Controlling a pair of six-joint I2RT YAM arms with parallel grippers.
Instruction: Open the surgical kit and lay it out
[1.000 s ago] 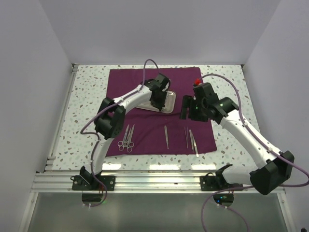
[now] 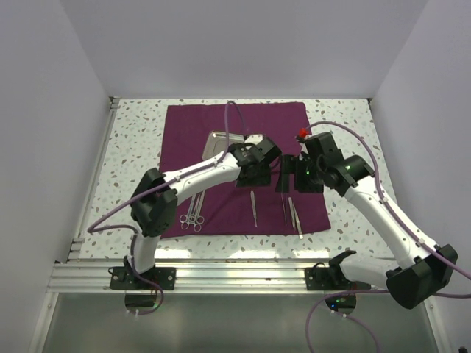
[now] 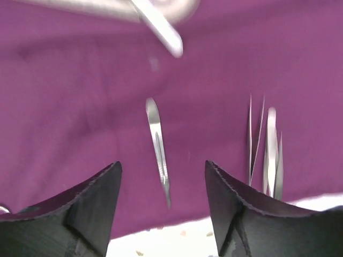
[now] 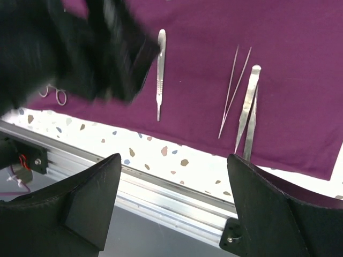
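A purple drape [image 2: 184, 132] lies spread with a metal tray [image 2: 215, 144] at the back, partly hidden by my left arm. My open left gripper hangs over a scalpel handle [image 3: 158, 144], nothing between its fingers; one more instrument [image 3: 163, 29] rests at the tray. Thin tweezers [image 4: 230, 96] and wider forceps [image 4: 246, 107] lie at the right. My right gripper is above them, its fingers apart and empty. Several scissor-like instruments [image 2: 193, 217] lie in a row at the left.
The speckled table [image 2: 125, 184] shows round the drape, with a metal rail [image 2: 221, 271] along the front. The left gripper's body crowds close to the right one in the middle, appearing dark in the right wrist view.
My left gripper has moved from over the tray toward the front and right, over the scalpel. The right arm has shifted slightly toward the front and right.
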